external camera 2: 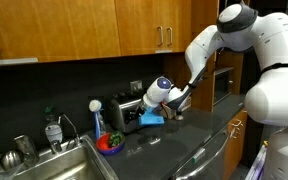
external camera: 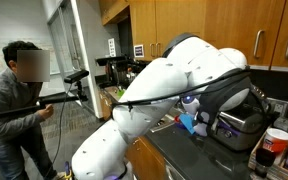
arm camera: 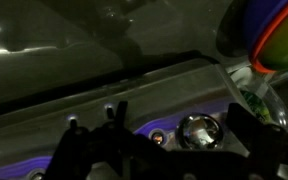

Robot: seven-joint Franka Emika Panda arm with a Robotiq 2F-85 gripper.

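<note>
My gripper is open with nothing between its dark fingers. In the wrist view it hangs over the front of a silver toaster (arm camera: 74,105), a round knob (arm camera: 198,131) showing between the fingers. Purple-lit strips run along the toaster's front. Exterior view 2 shows the gripper (external camera 2: 152,118) just in front of the toaster (external camera 2: 127,110) on the dark counter. From exterior view 1 the arm hides part of the toaster (external camera: 246,122), and the fingertips are hard to make out. Whether they touch it I cannot tell.
Nested coloured bowls (arm camera: 276,35) sit beside the toaster, and a blue bottle (external camera 2: 96,119) stands near them. The sink (external camera 2: 69,163) is beyond these. White cups (external camera: 275,141) stand at the toaster's other side. Counter (external camera 2: 194,140) in front is mostly clear. A person (external camera: 19,115) stands at left.
</note>
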